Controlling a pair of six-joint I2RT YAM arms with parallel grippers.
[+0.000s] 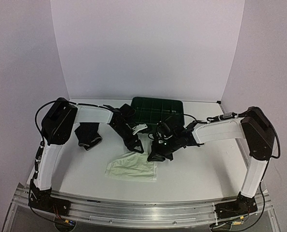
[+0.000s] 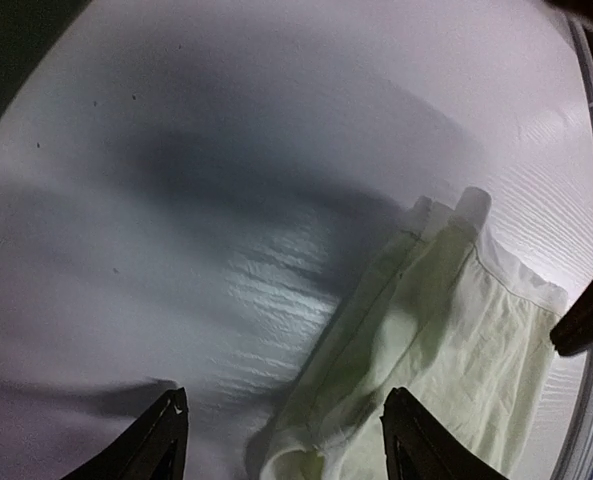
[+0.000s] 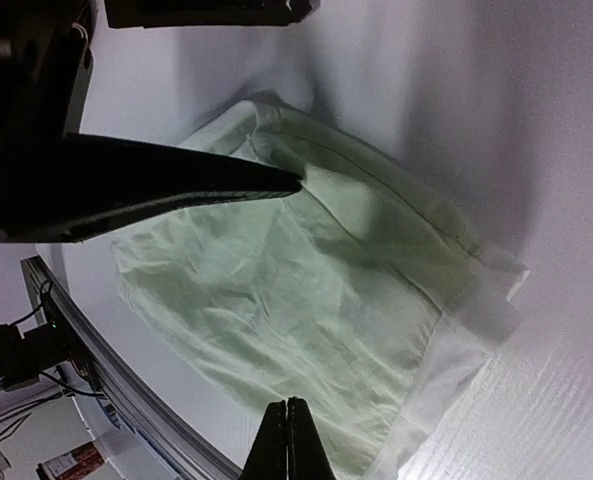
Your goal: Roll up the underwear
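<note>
A pale cream underwear (image 1: pixel 129 169) lies spread on the table, its upper edge slightly bunched. My left gripper (image 1: pixel 137 149) hangs over the top edge of the cloth; in the left wrist view it is open, its fingers apart either side of the folded edge (image 2: pixel 326 420). My right gripper (image 1: pixel 158 157) is at the cloth's upper right corner. In the right wrist view its two fingertips at the bottom meet, shut, over the cloth (image 3: pixel 306 290), with no fabric visible between them. A dark left-gripper finger reaches over the cloth there.
A green divided bin (image 1: pixel 157 104) stands behind the arms. A folded black garment (image 1: pixel 87 135) lies on the left. The metal rail (image 1: pixel 143 208) runs along the front edge. The right side of the table is clear.
</note>
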